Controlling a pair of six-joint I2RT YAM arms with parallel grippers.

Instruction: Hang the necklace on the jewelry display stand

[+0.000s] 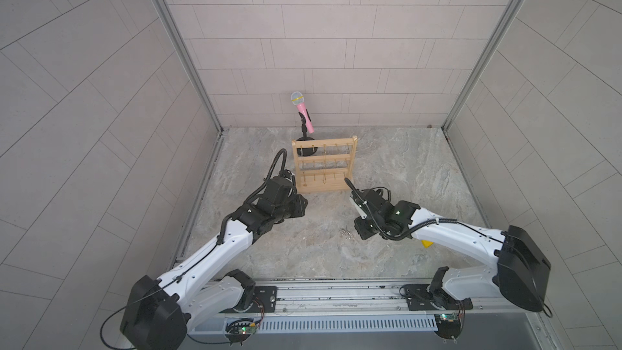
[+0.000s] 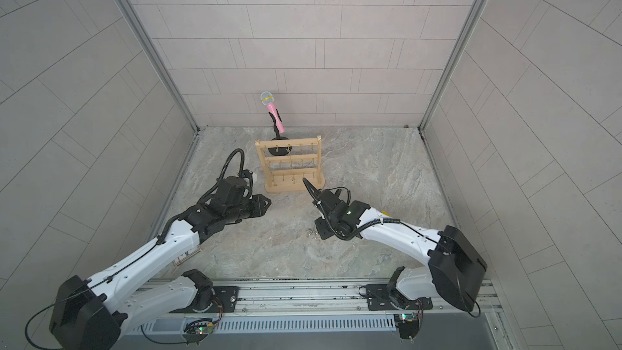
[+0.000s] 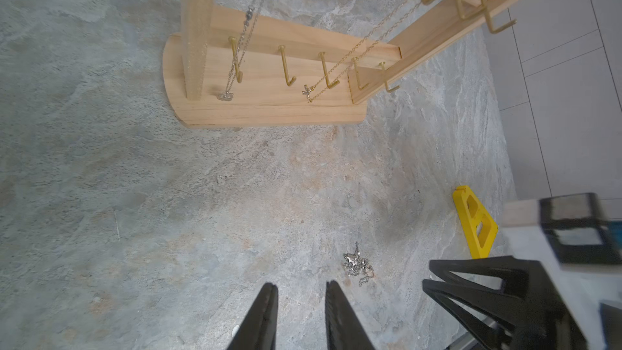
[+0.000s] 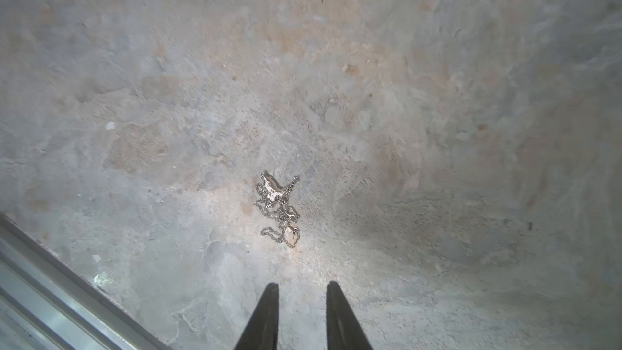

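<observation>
Crumpled in a small heap, the silver necklace [image 4: 280,204] lies on the stone-look tabletop in front of the wooden jewelry display stand [image 1: 324,186]. My right gripper is above the table close to the heap, its fingers parted and nothing between them. In the left wrist view, the same necklace [image 3: 357,265] sits left of the right gripper's fingers [image 3: 479,264]. My left gripper stands open and empty in front of the stand [image 3: 278,107]. Two necklaces hang on the stand, one with a cross pendant [image 3: 307,92].
A yellow triangular piece [image 3: 476,220] lies to the right, beyond the right arm. Behind the stand, a pink microphone [image 1: 304,113] rises on a black base. The metal rail [image 1: 350,288] runs along the front edge. Bare tabletop surrounds the necklace.
</observation>
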